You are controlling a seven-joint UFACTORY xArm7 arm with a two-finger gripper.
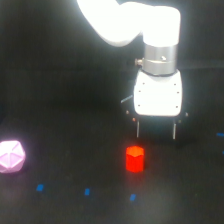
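My gripper (156, 129) is in the upper right part of the camera view, its two thin fingers spread apart with nothing visible between them. The red block (134, 158) stands on the dark surface, lower in the view and slightly left of the gripper, apart from the fingers. At the left edge lies a pink faceted ball (11, 156). No cyan gear shows.
Small blue marks (87, 191) dot the front of the dark surface (70, 130). Another blue mark (220, 134) is at the right edge. Between the pink ball and the red block the surface is clear.
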